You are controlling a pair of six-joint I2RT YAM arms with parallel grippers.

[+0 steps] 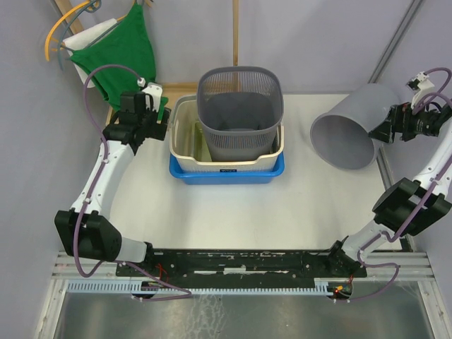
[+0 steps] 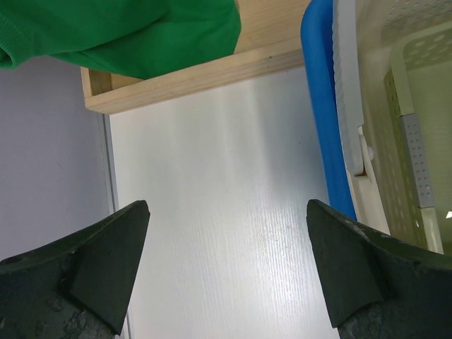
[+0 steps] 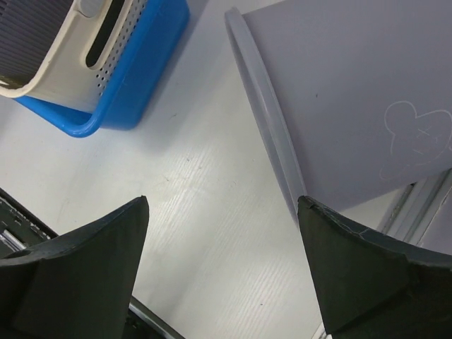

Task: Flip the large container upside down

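A large grey round bin lies on its side at the right of the table, with its mouth towards the front left. My right gripper stands open beside the bin's right side. In the right wrist view, the near end of the bin's rim reaches the tip of the right-hand finger; contact cannot be told. My left gripper is open, left of the stacked baskets, with nothing between its fingers.
A dark grey basket sits in a cream basket inside a blue one. Green cloth hangs at the back left. The right wall is close beyond the bin. Front centre of the table is clear.
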